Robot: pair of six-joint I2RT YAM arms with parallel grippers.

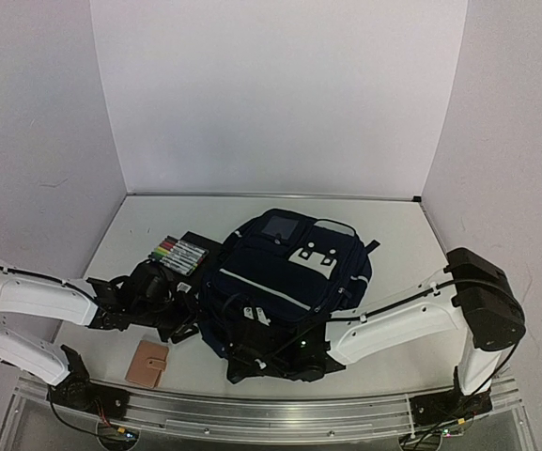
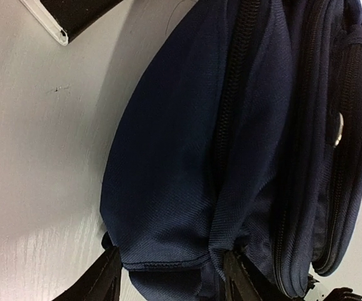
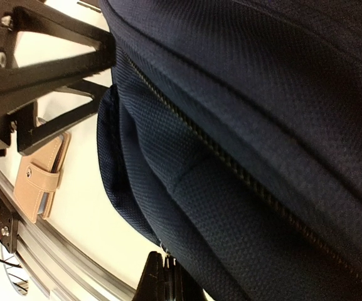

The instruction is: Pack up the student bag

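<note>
A dark navy backpack [image 1: 280, 263] lies on the table with its white-patterned front up. At its near left corner my left gripper stands open, a fold of the bag's fabric showing between and beyond its fingers. My right gripper is shut on the backpack's near edge, where a small metal bit shows at the tips. A zipper [image 3: 231, 163] runs along the bag's side. Left of the bag, several coloured markers [image 1: 178, 254] in a pack rest on a black book [image 1: 203, 241], partly hidden by the left arm. A tan notebook [image 1: 147, 364] lies at the front left.
The left gripper's fingers [image 3: 74, 69] come close to the bag in the right wrist view, near the right gripper. A metal rail [image 1: 280, 409] borders the table's front. The table's right side and back are clear.
</note>
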